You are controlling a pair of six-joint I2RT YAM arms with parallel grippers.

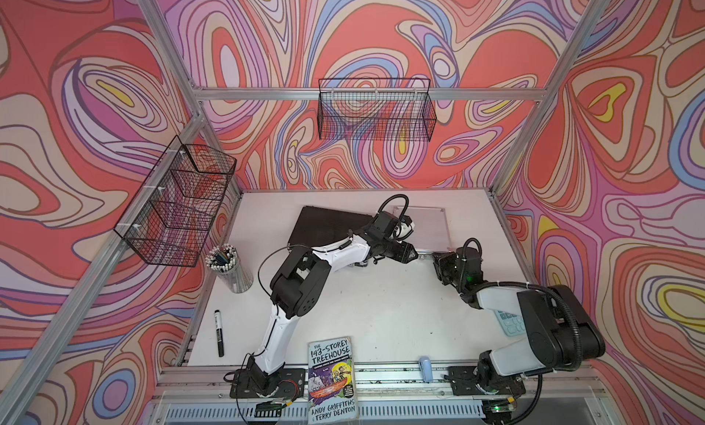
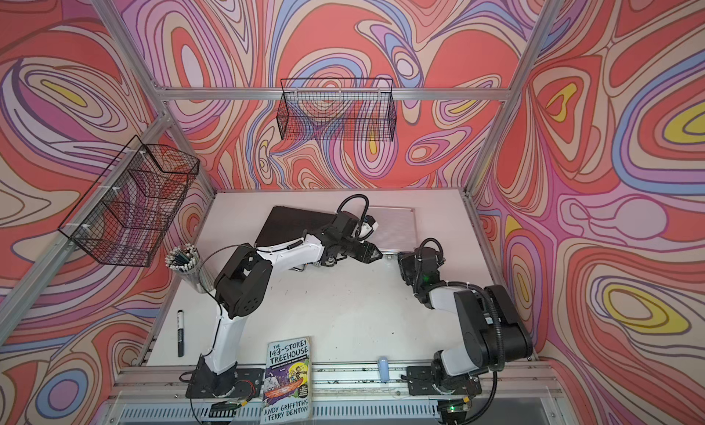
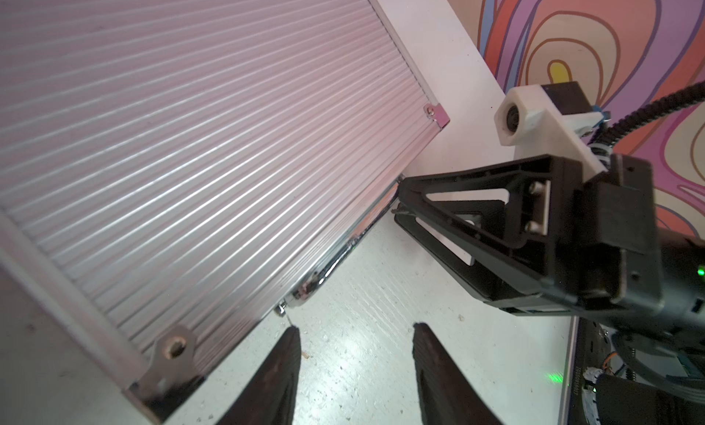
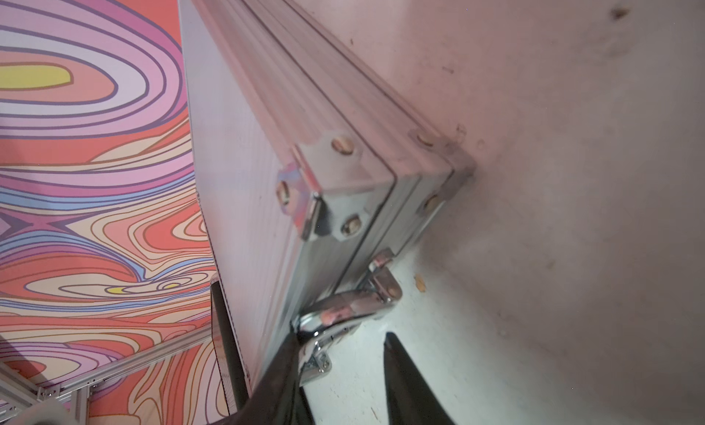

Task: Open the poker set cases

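Observation:
The silver ribbed case (image 1: 422,226) lies flat with its lid down at the back of the table, right of centre. Its chrome front handle (image 3: 337,259) shows in the left wrist view, and again as a bent handle (image 4: 352,307) in the right wrist view. My left gripper is open and empty in front of the case's front edge. Close to the handle's right end, my right gripper stands part open; one finger (image 4: 282,384) overlaps the metal in view, and I cannot tell whether they touch. A black case (image 1: 326,226) lies to the left, partly behind my left arm.
A mesh cup of pens (image 1: 231,267) and a marker (image 1: 219,333) sit at the left. A book (image 1: 332,381) and a blue object (image 1: 426,368) lie at the front edge. A light-blue item (image 1: 510,322) is partly under the right arm. The table's middle is clear.

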